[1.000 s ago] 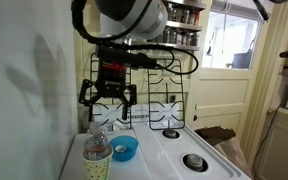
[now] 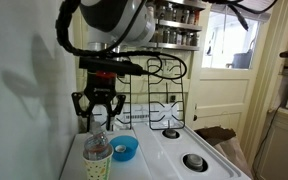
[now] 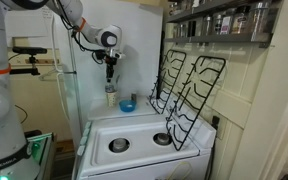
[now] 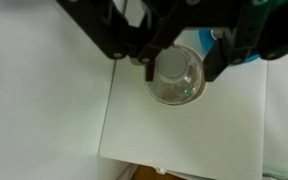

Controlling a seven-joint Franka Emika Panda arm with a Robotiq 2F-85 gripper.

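Observation:
A clear plastic bottle or cup stands in a pale yellow patterned cup at the left of the white surface. My gripper hangs directly above it, pointing down, its fingers parted on either side of the clear thing's top. Seen from the wrist, the round clear top sits between the dark fingers, with a gap still showing; whether either one touches it I cannot tell. Right behind the cup is a blue bowl, with something small and pale inside.
The stove top has round burners, and two black wire racks stand upright at its back. To the left rises a white wall. Spice jars line a shelf. The white surface right of the bowl is clear.
My gripper has come down and slightly left over the clear thing, and its fingers look closer together. The cup and bowl have stayed in place.

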